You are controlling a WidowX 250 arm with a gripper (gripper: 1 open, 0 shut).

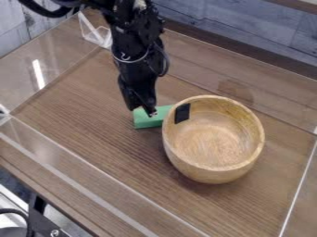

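Note:
My gripper [139, 98], black, hangs from the arm at the upper middle of the camera view, just above and left of a green block [151, 119]. Its fingers look close together, and nothing shows between them. The block lies on the wooden table against the left side of a round tan bowl [212, 157]. A small black piece [183, 112] sits at the bowl's upper-left rim.
Bare table [74, 130] spreads to the left and in front. Greyish boards [266, 32] line the back right. A pale clear object stands at the top left, and dark cables lie at the bottom left.

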